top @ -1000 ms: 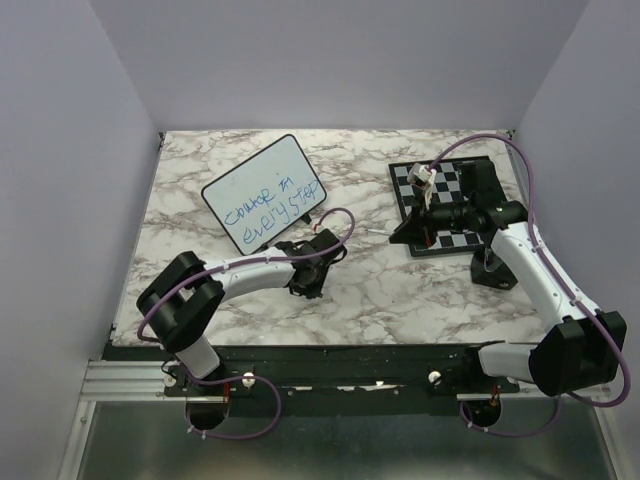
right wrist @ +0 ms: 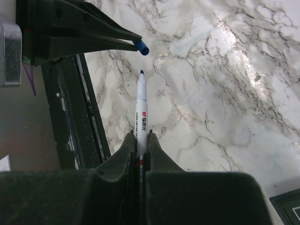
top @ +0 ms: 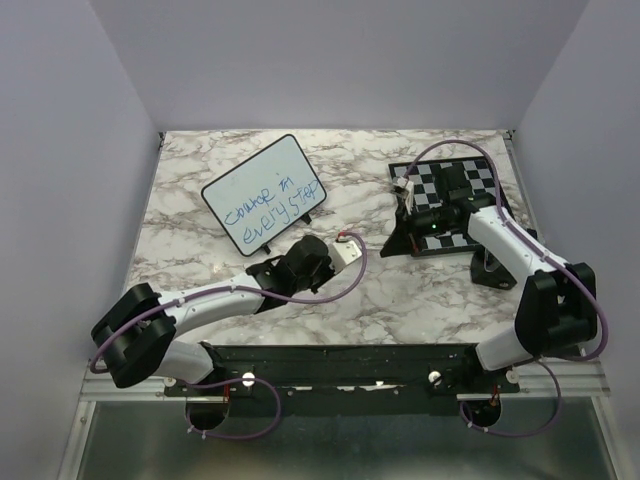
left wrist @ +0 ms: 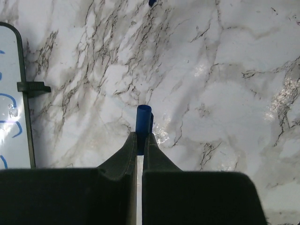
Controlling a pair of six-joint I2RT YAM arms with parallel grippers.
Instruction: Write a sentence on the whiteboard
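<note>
Blue handwriting, reading "control in every step", covers the lower part of the whiteboard (top: pixel 245 187), which lies slanted at the left of the table. In the left wrist view a blue marker cap (left wrist: pixel 143 123) sits pinched in my left gripper, its round end pointing away. My right gripper is shut on a white marker (right wrist: pixel 141 108) whose uncapped blue tip points forward. The right wrist view also shows the cap (right wrist: pixel 141 47) in the left fingers, close ahead of the marker tip and apart from it.
A black-and-white checkered board (top: pixel 430 240) in a dark frame lies at the right, partly beneath my right arm. Beside it stands a dark object (top: pixel 492 272). Bare marble table lies between the arms and toward the front.
My left gripper has swung toward the back and the right, rising off the table. The right gripper has shifted slightly left and toward the front, so the two are closer together.
</note>
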